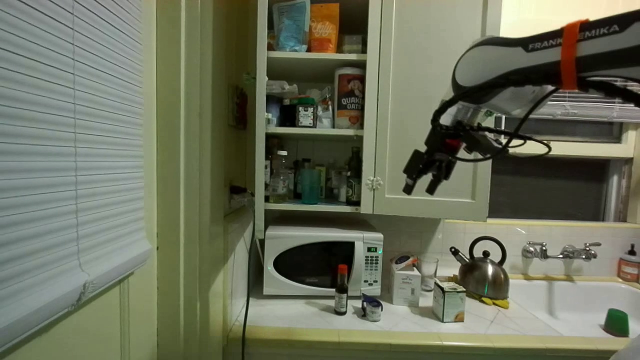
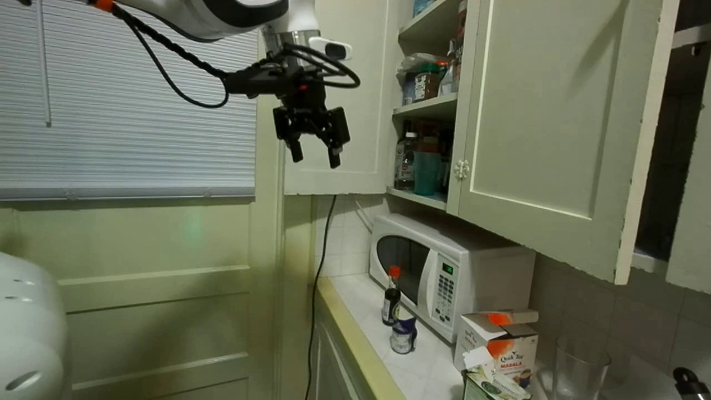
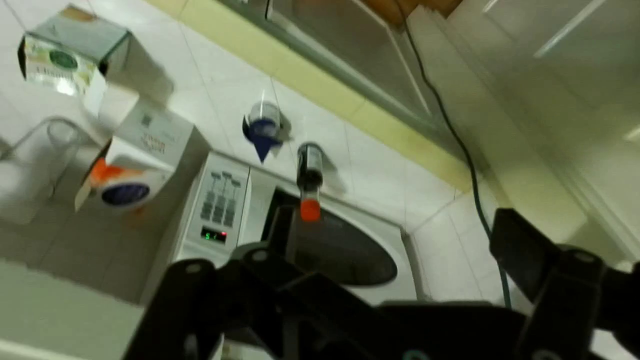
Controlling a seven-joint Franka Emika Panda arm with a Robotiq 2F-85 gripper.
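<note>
High above the counter hangs my gripper (image 1: 420, 190), in front of the partly open cabinet door in exterior view 1. Its fingers stand apart with nothing between them, as exterior view 2 also shows. A dark bottle with a red cap (image 1: 341, 291) stands upright on the counter, before the microwave (image 1: 310, 263). Just right of it sits a small cup with a dark blue torn lid (image 1: 372, 309). From the wrist view, the bottle (image 3: 310, 169) and the small cup (image 3: 264, 123) lie well beyond the fingers, touching neither. The microwave door is closed.
Two opened cartons, the tea box (image 1: 450, 301) and the white-orange box (image 1: 406, 282), stand right of the cup, near a clear glass (image 1: 427, 273) and a kettle (image 1: 484, 276). Open shelves (image 1: 316, 131) full of goods are left of the cabinet door. A black cable (image 2: 321, 280) hangs by the counter.
</note>
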